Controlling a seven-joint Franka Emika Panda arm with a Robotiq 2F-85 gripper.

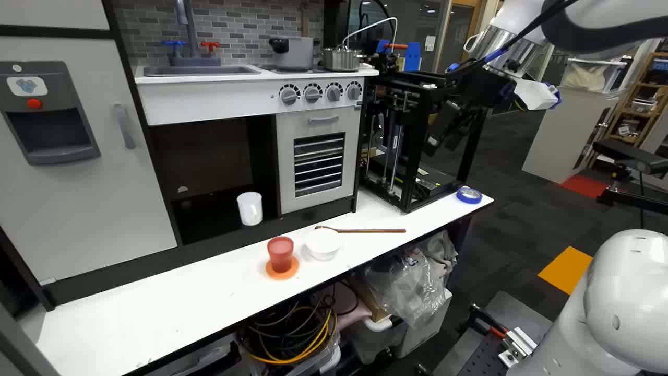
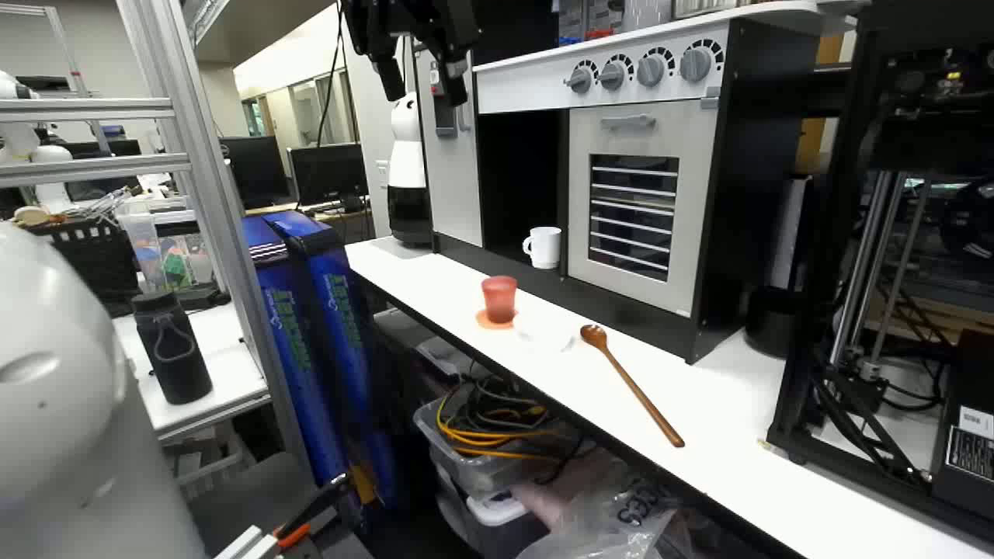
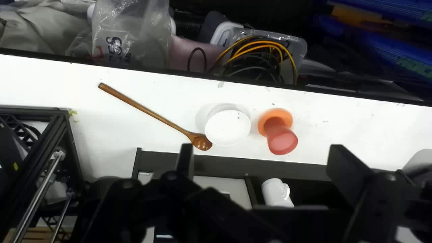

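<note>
My gripper is open, its two dark fingers wide apart with nothing held between them. In exterior view 2 the gripper hangs high above the counter. A red cup stands on an orange disc on the white counter. Close beside it is a white bowl. The brown wooden spoon lies flat, its head near the bowl. A white mug stands at the dark opening of the toy kitchen, behind the cup.
The toy kitchen backs the counter, and a black-framed machine occupies its end. Blue tape rests near the corner. Left of the cup in exterior view 1, the counter is clear. Bins with cables sit below its edge.
</note>
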